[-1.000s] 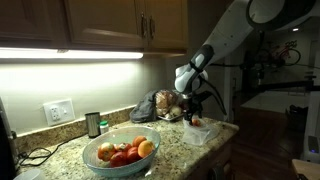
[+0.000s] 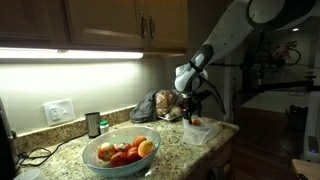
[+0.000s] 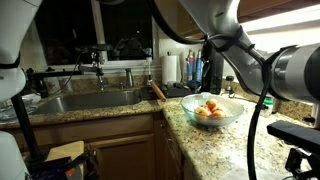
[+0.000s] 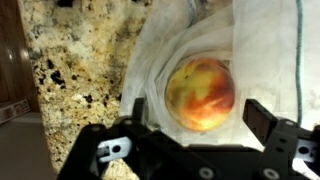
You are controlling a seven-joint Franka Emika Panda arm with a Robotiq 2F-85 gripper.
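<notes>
A red and yellow peach-like fruit (image 4: 200, 94) lies in a white, thin bag (image 4: 160, 75) on the counter. In the wrist view my gripper stands open above it, one finger (image 4: 132, 112) to the left of the fruit and the other finger (image 4: 262, 122) to the right. The fruit shows below and between them, but whether either finger touches it I cannot tell. From the first exterior view, the white bag (image 2: 200, 132) rests near the counter's far right end, under the arm. Only a pale part of the bag (image 3: 262, 174) shows in the second exterior view.
A light-coloured bowl (image 2: 92, 158) full of fruit (image 2: 125, 153) stands on the counter nearer the camera. Bagged goods (image 2: 165, 102) sit against the wall behind the arm. Speckled counter (image 2: 175, 147) lies bare between bowl and bag. A sink (image 3: 85, 100) is farther off.
</notes>
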